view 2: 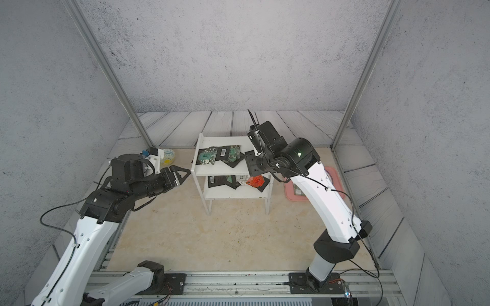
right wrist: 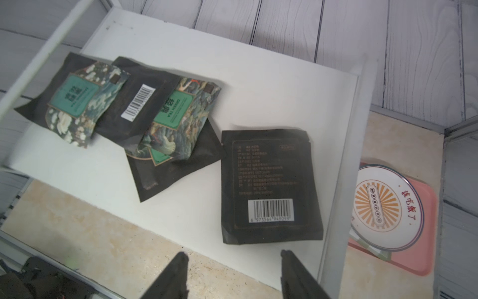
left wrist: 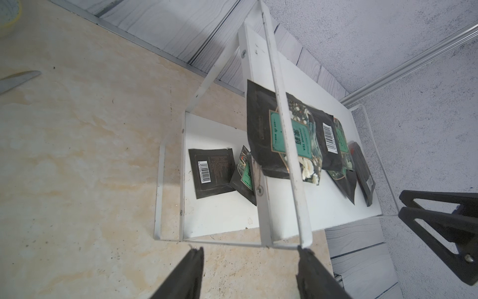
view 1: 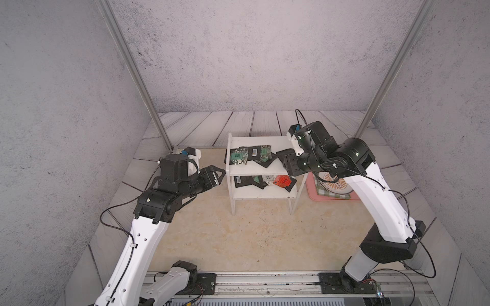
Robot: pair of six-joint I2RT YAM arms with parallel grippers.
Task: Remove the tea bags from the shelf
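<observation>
Several dark tea bags lie on the white two-tier shelf [view 1: 253, 193]. Up top, a tea bag with a green label [right wrist: 73, 97], a barcode-side-up bag [right wrist: 137, 102] and a green-labelled bag [right wrist: 179, 117] overlap on the left; a separate black tea bag [right wrist: 271, 186] lies flat near the right edge. The lower tier holds dark bags [left wrist: 213, 172] and a red-marked one [view 1: 281, 181]. My right gripper is open above the separate bag, its fingertips just short of it in view, nothing between them. My left gripper stands open and empty left of the shelf.
Right of the shelf, a pink tray [right wrist: 425, 224] carries a round patterned plate [right wrist: 388, 206]. A yellow-rimmed bowl [view 2: 167, 157] sits at the back left. Raised side rails [left wrist: 288, 134] border the top tier. The floor in front [view 1: 255, 234] is clear.
</observation>
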